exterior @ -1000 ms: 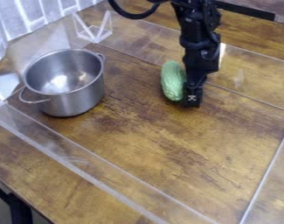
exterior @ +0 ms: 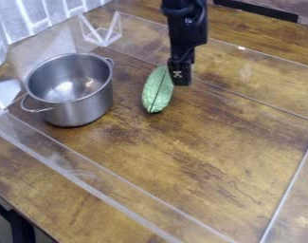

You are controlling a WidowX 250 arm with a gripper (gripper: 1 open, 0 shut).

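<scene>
A pale green oblong object point(exterior: 156, 93), like a squash or cucumber, lies on the wooden table in the upper middle, its long axis running away from the camera. My black gripper point(exterior: 179, 74) hangs at the far end of this object, slightly to its right. Whether its fingers are open or shut is too small to tell. A steel pot point(exterior: 70, 93) with side handles stands to the left of the green object.
The wooden table point(exterior: 194, 171) is bare in the front and on the right. Clear panels or edging run along the left and right sides, with pale cloth at the back left.
The gripper has moved back and left from the right side of the green object. The green object now sits a little further left in view than about a second ago.
</scene>
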